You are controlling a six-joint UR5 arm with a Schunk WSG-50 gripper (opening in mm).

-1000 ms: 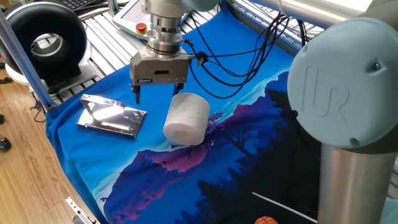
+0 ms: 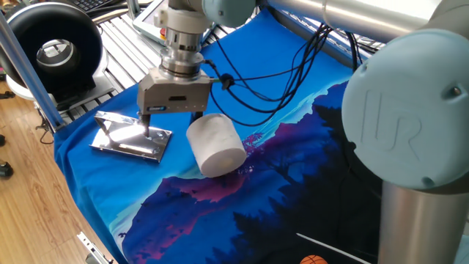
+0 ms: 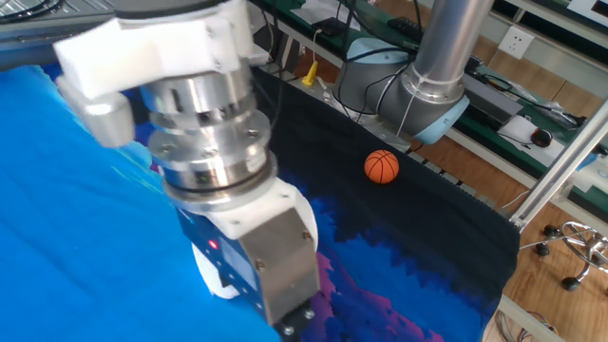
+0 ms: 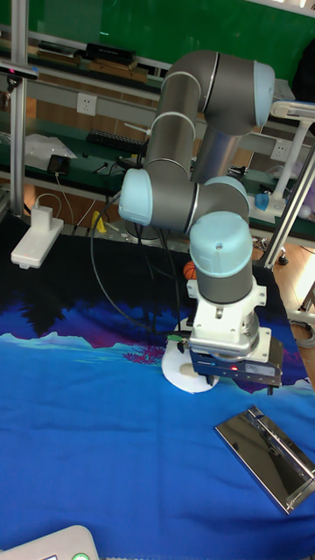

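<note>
A white paper roll [image 2: 214, 143] lies on its side on the blue patterned cloth, its round end turned toward the lower right in exterior view 1. My gripper [image 2: 171, 125] stands open just left of and behind it, its two fingers wide apart. The right finger [image 2: 196, 116] is at the roll's upper left edge; whether they touch I cannot tell. No object shows between the fingers. In exterior view 3 the roll [image 4: 182, 375] is partly covered by the gripper, and in exterior view 2 only white edges of the roll [image 3: 211, 274] show behind it.
A shiny metal holder [image 2: 130, 139] with an upright plate lies left of the gripper. A small orange basketball [image 3: 381, 167] rests on the dark part of the cloth. Black cables [image 2: 282, 95] hang behind the roll. The cloth's blue area [image 4: 121, 448] in front is clear.
My gripper has moved left and lower, staying open. The roll has turned on the cloth, its near end swinging from the lower left to the lower right. The metal holder has stayed put.
</note>
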